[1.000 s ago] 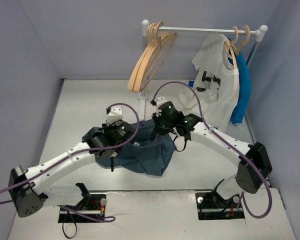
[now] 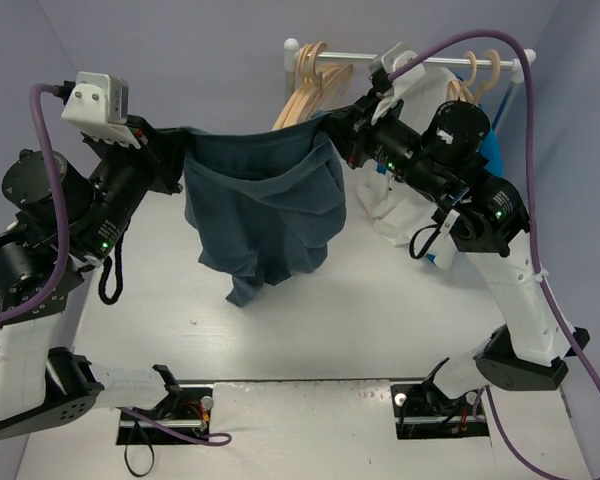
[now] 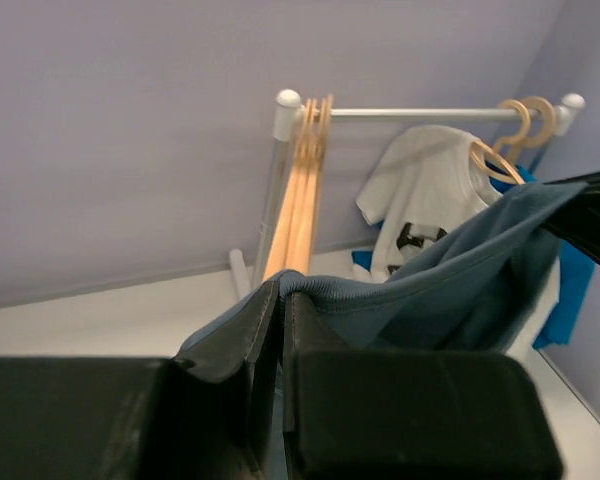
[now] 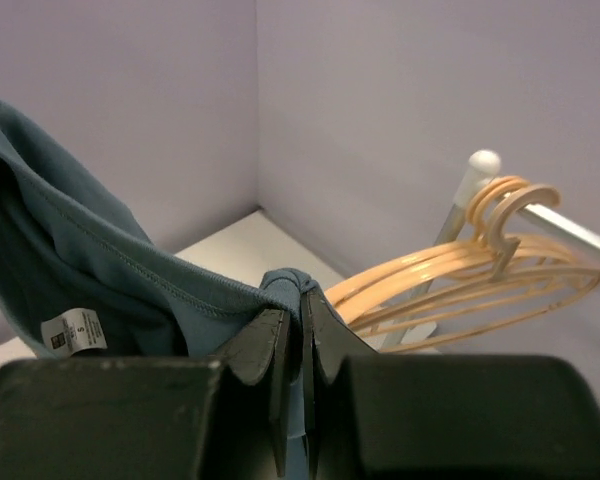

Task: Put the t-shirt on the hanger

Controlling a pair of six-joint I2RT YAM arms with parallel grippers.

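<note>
A dark blue-green t-shirt [image 2: 265,205] hangs in the air above the table, stretched between my two grippers. My left gripper is shut on one end of its top edge, and my right gripper grips the other end in the same way. Between them the shirt's upper opening is drawn out, with a white label [image 4: 73,331] showing inside in the right wrist view. The lower part drapes loosely. Wooden hangers [image 4: 450,270] hang bare and bunched together at the left end of the rack, behind the shirt.
The white rack [image 2: 420,62] runs across the back. At its right end hang a white shirt [image 3: 420,190] and a blue garment [image 3: 570,300] on wooden hangers. White table surface [image 2: 280,345] is clear below the shirt.
Both arms have risen from near the table with the shirt, lifting it clear. The left gripper has also moved leftward, so the shirt's top edge is spread wider.
</note>
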